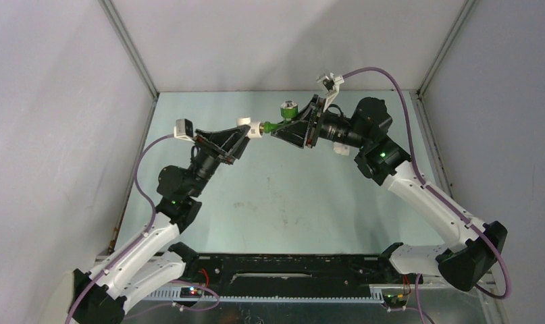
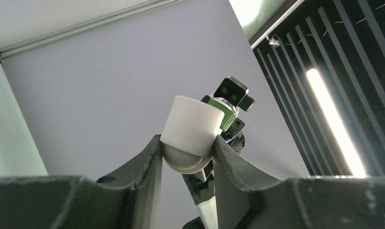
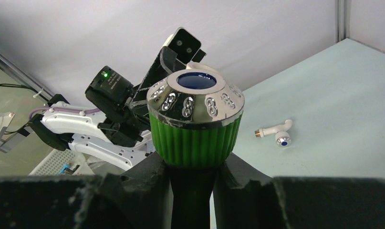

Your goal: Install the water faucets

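Note:
Above the middle of the table, the two grippers face each other. My left gripper is shut on a white pipe fitting (image 2: 191, 125), its fingers pinching the fitting's rounded lower part. A green faucet (image 1: 269, 126) with a chrome-topped knob (image 3: 196, 100) is held by my right gripper, shut on its body just below the knob. In the top view the faucet's brass threaded end meets the white fitting's mouth; how deep it sits cannot be told. A white faucet (image 3: 275, 130) with a blue-centred knob lies on the table, mostly hidden in the top view by the right arm.
The pale table (image 1: 276, 196) is bare in front of the grippers. White walls (image 1: 290, 47) close off the back and both sides. A black strip (image 1: 283, 273) runs along the front edge between the arm bases.

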